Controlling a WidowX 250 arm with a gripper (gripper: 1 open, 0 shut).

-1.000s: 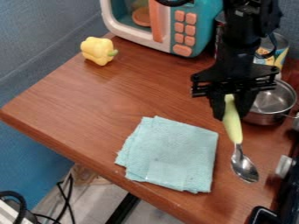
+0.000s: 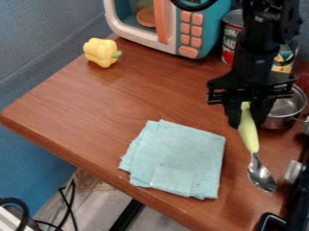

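My black gripper [image 2: 239, 110] is at the right side of the table, shut on the pale yellow-green handle of a spoon [image 2: 261, 170]. The spoon hangs downward, its silver bowl low over the wood beside a folded light-blue cloth [image 2: 172, 158]. A metal pot [image 2: 285, 109] stands just behind the gripper, partly hidden by it.
A yellow pepper toy [image 2: 101, 51] sits at the back left. A teal toy microwave [image 2: 154, 20] and cans [image 2: 230, 36] stand at the back. A black appliance is at the right front edge. The wooden table [image 2: 97, 108] is otherwise clear at left.
My gripper and the spoon have shifted slightly to the right over the last second. The other objects have not moved.
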